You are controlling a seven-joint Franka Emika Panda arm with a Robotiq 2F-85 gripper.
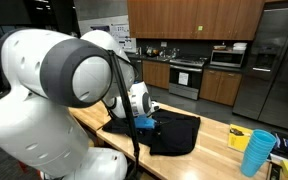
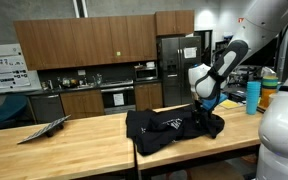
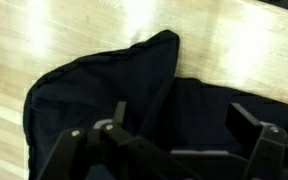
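A black cloth [image 1: 180,131] lies spread and wrinkled across the wooden table. In exterior view 2 the cloth [image 2: 154,128] reaches from the table's middle to beneath the arm. Over it hangs my gripper, open, its two dark fingers far apart. Between and below them the wrist view shows the cloth [image 3: 94,85], with a folded corner pointing up toward bare wood. In exterior view 1 the gripper [image 1: 144,135] is low over the cloth's near left part; whether its fingertips touch the fabric cannot be told.
Bare table [image 1: 212,158] lies right of the cloth. At the right edge stand blue cups [image 1: 257,152], with a yellow item [image 1: 240,137] behind them. In exterior view 2, the table's left half [image 2: 54,145] is clear but for a dark flat panel. Kitchen cabinets and a fridge are far back.
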